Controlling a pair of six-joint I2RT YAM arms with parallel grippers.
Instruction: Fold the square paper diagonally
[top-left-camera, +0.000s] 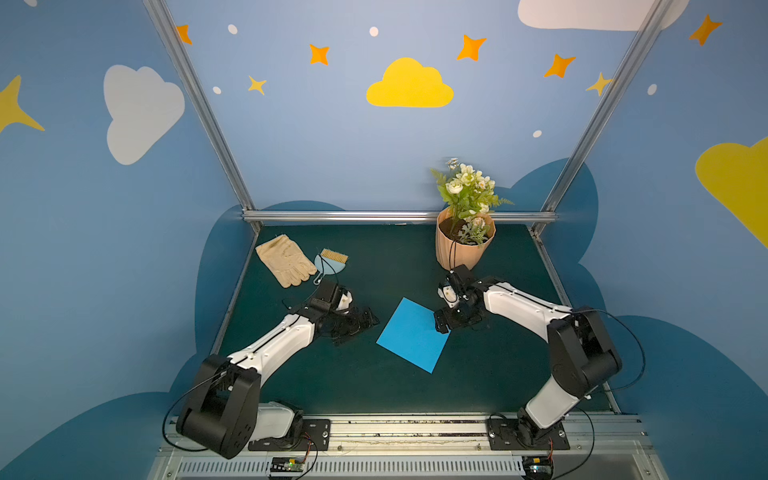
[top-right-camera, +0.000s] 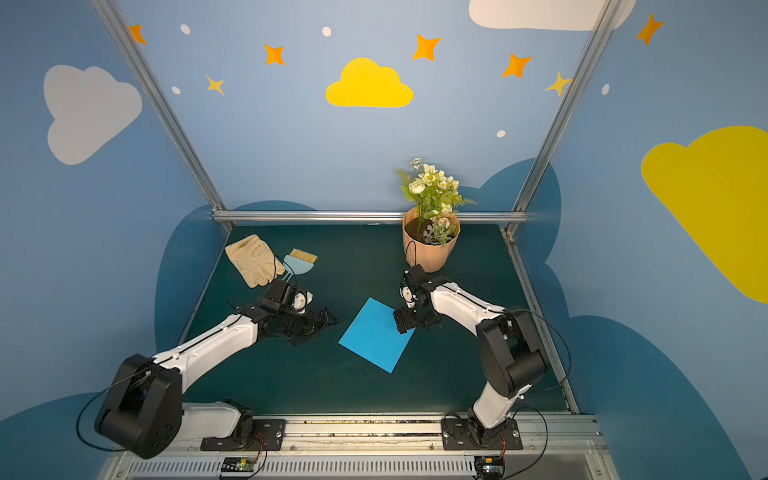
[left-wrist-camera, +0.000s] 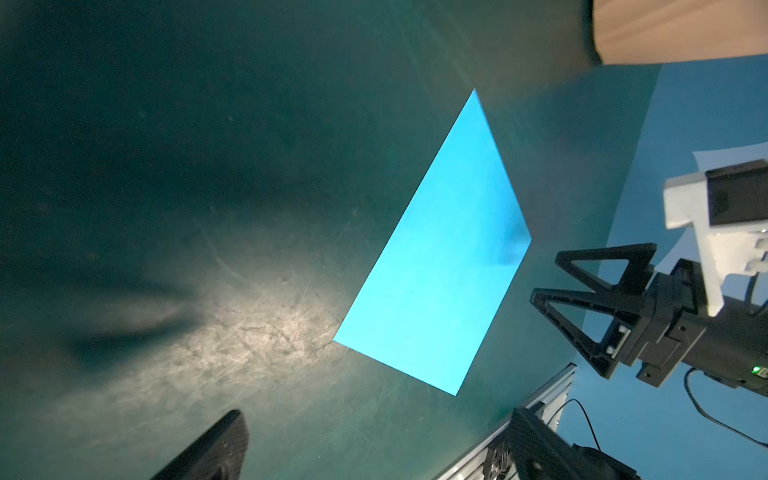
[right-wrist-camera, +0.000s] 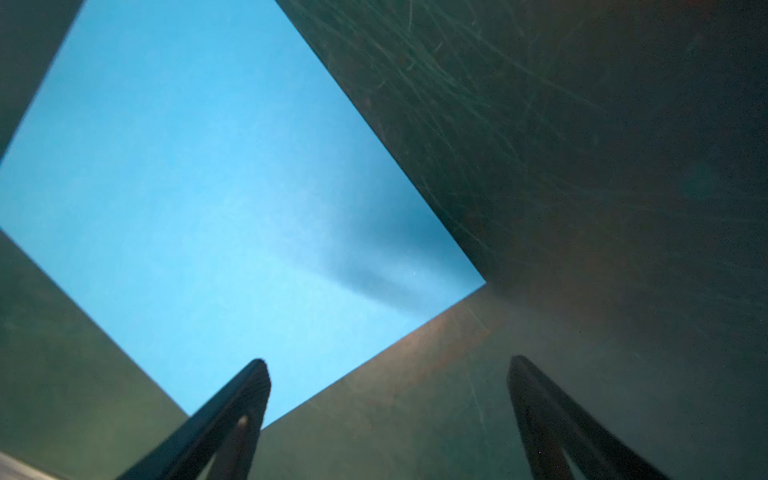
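Note:
A flat, unfolded blue square of paper (top-left-camera: 412, 337) lies on the dark green table, turned so that its corners point roughly back, left, front and right. Left of it, my left gripper (top-left-camera: 373, 321) is open, apart from the sheet. In the left wrist view, its two fingers frame bare table, with the paper (left-wrist-camera: 440, 256) beyond. My right gripper (top-left-camera: 445, 321) is open over the paper's right corner, which it partly covers in the top views. The right wrist view shows that corner of the paper (right-wrist-camera: 240, 208) lying ahead of the spread fingers (right-wrist-camera: 240, 408), nothing between them.
Behind my right arm stands a flower pot (top-left-camera: 462, 254) with white flowers. A beige glove (top-left-camera: 285, 261) and a small blue brush with dustpan (top-left-camera: 330, 262) lie at the back left. Table around the paper's front and back is clear.

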